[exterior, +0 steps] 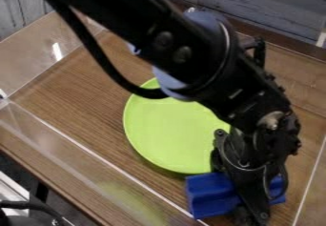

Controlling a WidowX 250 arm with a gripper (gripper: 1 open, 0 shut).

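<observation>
My black gripper [245, 177] is low at the lower right, its fingers down over a blue block [208, 196], which lies beside the green plate [163, 130] near the tray's front edge. The fingers look open around the block; whether they touch it is hard to see. The plate's right side is hidden behind my arm.
Clear tray walls [64, 158] run along the left and front. Wooden floor [76, 92] is free left of the plate. A grey plank wall stands at the back.
</observation>
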